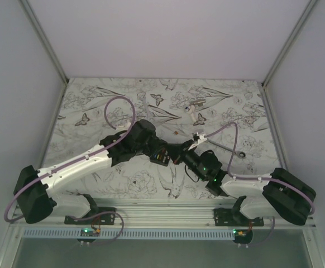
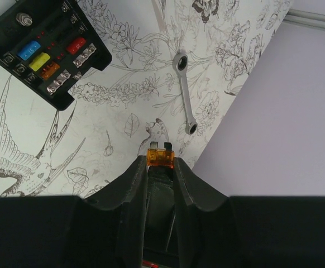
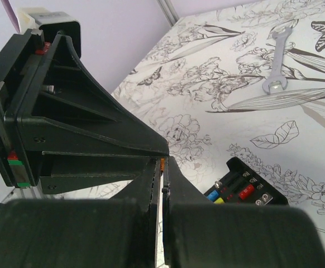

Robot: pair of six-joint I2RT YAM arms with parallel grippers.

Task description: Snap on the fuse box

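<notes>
The fuse box (image 2: 51, 61), a black block with blue, yellow, red and orange fuses, lies on the patterned table below both grippers, partly hidden in the top view (image 1: 158, 158). My left gripper is shut on an orange fuse (image 2: 160, 157), its prongs pointing out beyond the fingertips. In the right wrist view my right gripper is shut, its tips right at the left gripper's tips, where a bit of orange shows; whether it touches the fuse I cannot tell.
A small wrench (image 2: 185, 95) lies beside the fuse box, and another wrench (image 3: 278, 61) farther back. Further tools lie toward the right of the table. The table's back left is clear.
</notes>
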